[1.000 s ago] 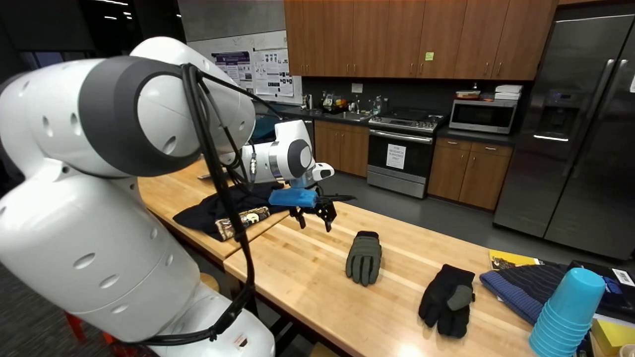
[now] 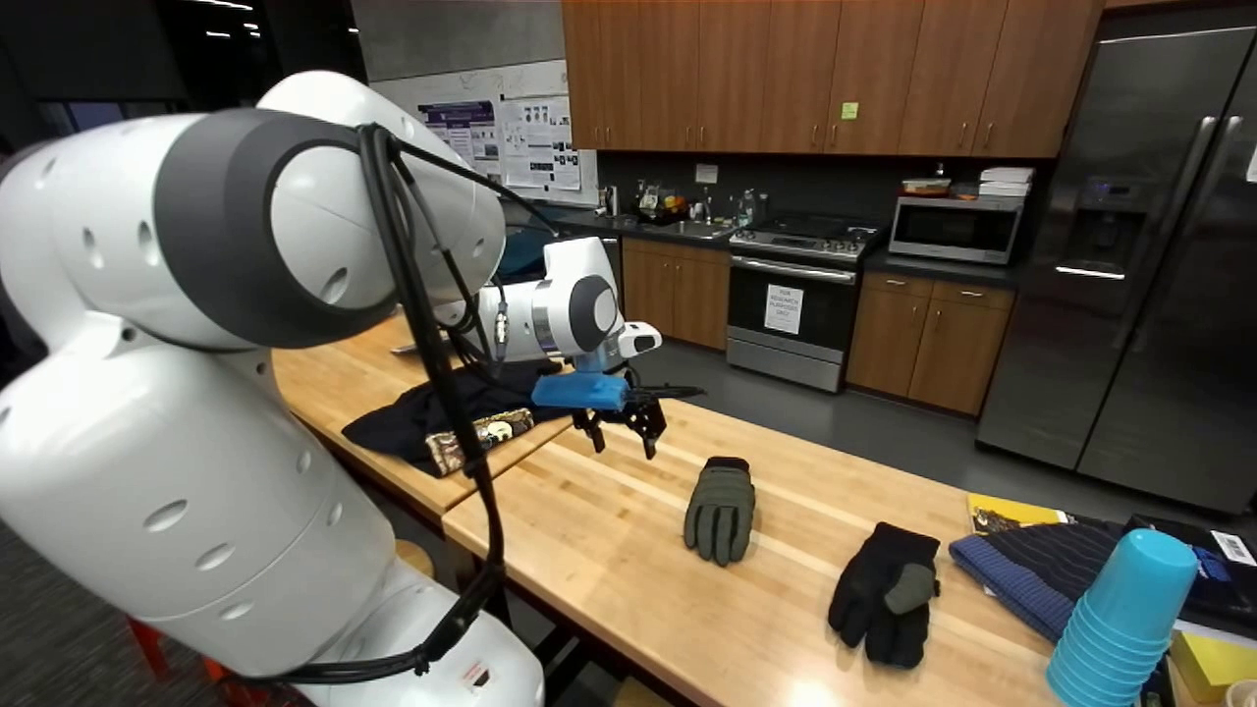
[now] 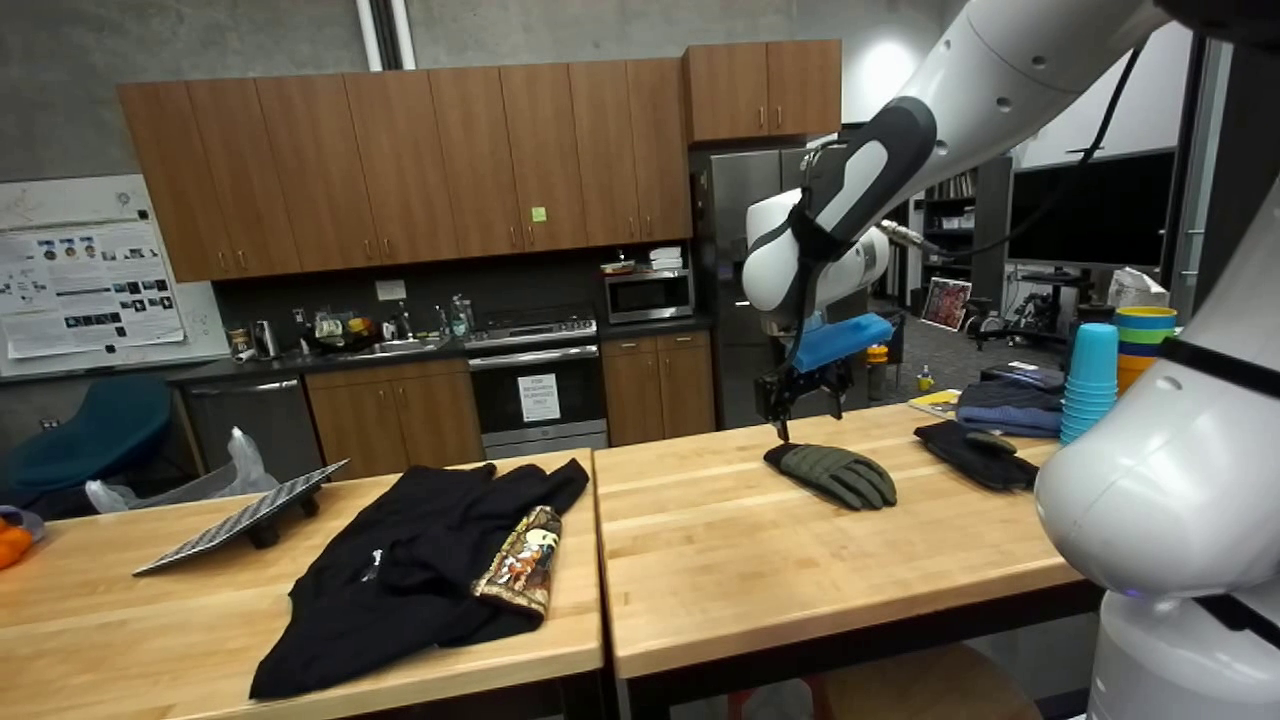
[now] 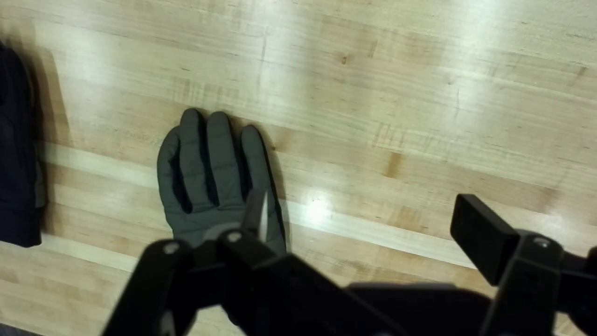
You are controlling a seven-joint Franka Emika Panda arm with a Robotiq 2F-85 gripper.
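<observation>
A dark green-grey glove (image 2: 720,513) lies flat on the wooden table, its fingers toward the camera in exterior view 1. My gripper (image 2: 625,446) hangs above the table, to the left of that glove in this view. From the wrist, the gripper stands wide open, with only bare table between its fingers. Its left finger covers part of the green-grey glove (image 4: 197,221), whose cuff is hidden. A black glove (image 2: 886,595) with a grey-green patch rests farther right; its edge (image 4: 17,151) shows at the left of the wrist view.
Stacked turquoise cups (image 2: 1120,625) and a dark blue knit hat (image 2: 1043,566) occupy the table's right end. Dark clothing with a patterned piece (image 3: 524,562) is spread on the adjoining table (image 3: 96,606). Bare wood (image 3: 768,576) fills the near table's front.
</observation>
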